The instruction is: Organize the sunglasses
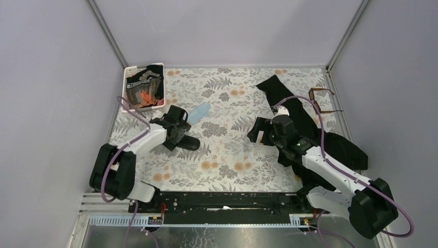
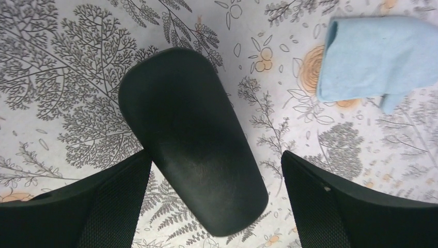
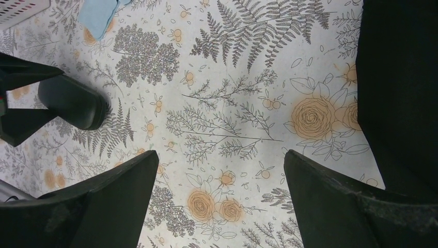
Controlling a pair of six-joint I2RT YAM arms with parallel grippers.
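A dark, rounded eyeglass case [image 1: 189, 143] lies closed on the flowered cloth at left of centre. In the left wrist view, the case [image 2: 191, 137] slants between the fingers of my left gripper, which stands open above it and grips nothing. The brown-framed sunglasses [image 1: 314, 99] rest at the far right, arms unfolded, beside the black cloth. Over the table, right of the middle, my right gripper [image 1: 257, 138] is open and empty; only patterned cloth shows between its fingers.
A light blue folded cloth [image 1: 199, 112] lies just behind the case. At the back left stands a white basket [image 1: 124, 95] holding dark and orange items. Black cloth [image 1: 352, 153] spreads under and beside the right arm. The table's middle is clear.
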